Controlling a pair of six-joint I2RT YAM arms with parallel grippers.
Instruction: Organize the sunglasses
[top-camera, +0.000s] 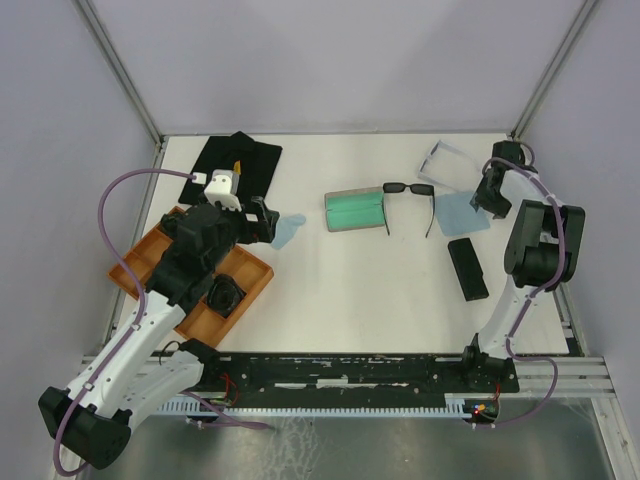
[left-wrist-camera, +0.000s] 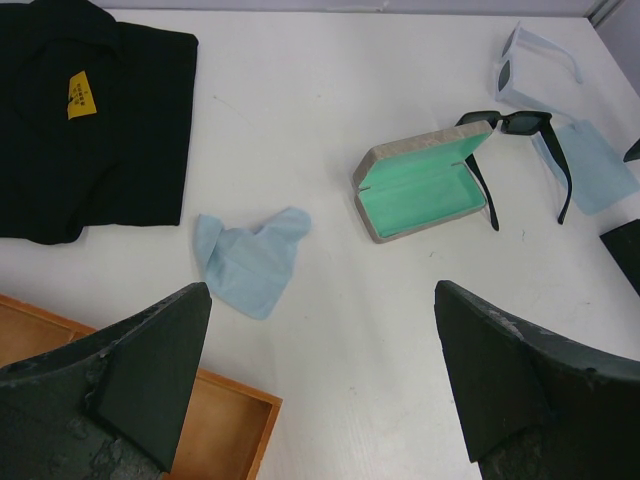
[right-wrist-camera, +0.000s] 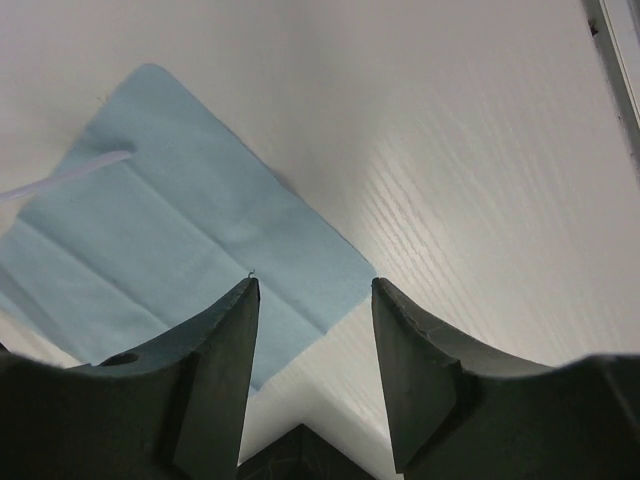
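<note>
Black sunglasses (top-camera: 408, 188) lie with their temples spread, one temple crossing the right edge of the open green-lined case (top-camera: 362, 212). White-framed sunglasses (left-wrist-camera: 506, 72) rest at the back right, one temple (right-wrist-camera: 75, 176) reaching over a light blue cloth (top-camera: 458, 221). In front of that cloth lies a black case (top-camera: 468, 268), apparently closed. My right gripper (top-camera: 484, 208) hovers over the cloth's right part, open and empty. On the left, my open left gripper hangs above the table between the brown box and a second blue cloth (left-wrist-camera: 250, 262), with nothing between its fingers.
A brown divided box (top-camera: 250, 275) stands at the left, partly hidden under my left arm, with dark items in it. Behind it a black cloth or bag (top-camera: 228, 155) lies flat. The front middle of the white table (top-camera: 340, 300) is clear.
</note>
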